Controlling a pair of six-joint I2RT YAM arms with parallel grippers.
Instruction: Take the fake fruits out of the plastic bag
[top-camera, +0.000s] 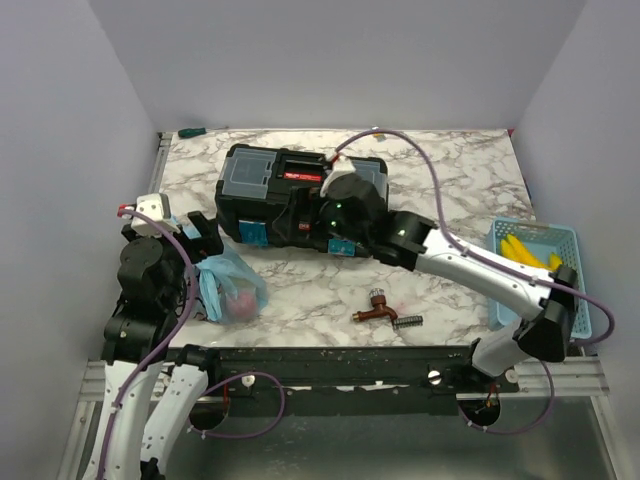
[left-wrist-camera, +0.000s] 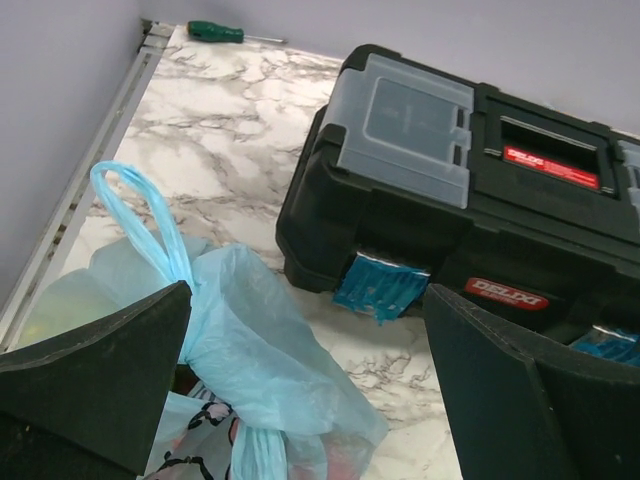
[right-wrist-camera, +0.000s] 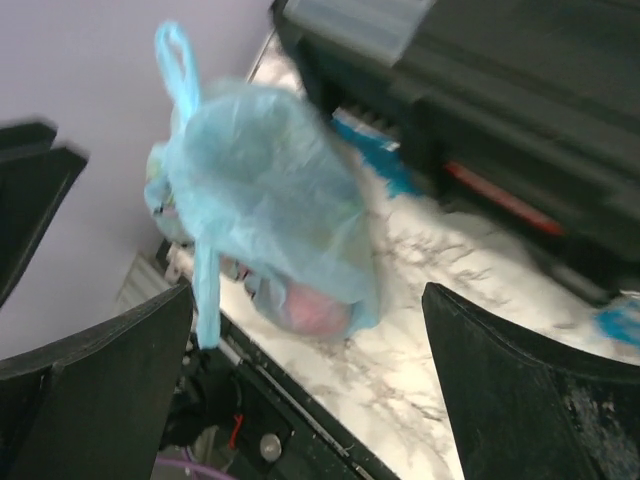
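The light-blue plastic bag (top-camera: 228, 275) lies at the left of the table, its knotted handle loop (left-wrist-camera: 165, 225) standing up. A pinkish round shape (right-wrist-camera: 312, 308) shows through the film at its near end; other contents are mostly hidden. Above the bag's far left part is my left gripper (top-camera: 180, 232), open, with the bag below and between its spread fingers in the left wrist view. My right gripper (top-camera: 303, 208) hangs open over the toolbox, pointing left toward the bag. Its fingers (right-wrist-camera: 110, 375) are wide apart, apart from the bag.
A black toolbox (left-wrist-camera: 400, 215) stands right behind the bag. Before it lie a brass tap (top-camera: 377, 306) and a spring (top-camera: 407, 322). A light-blue basket (top-camera: 565, 245) with yellow fruit (top-camera: 522, 252) sits at the far right. The screwdriver (left-wrist-camera: 215, 32) lies far left.
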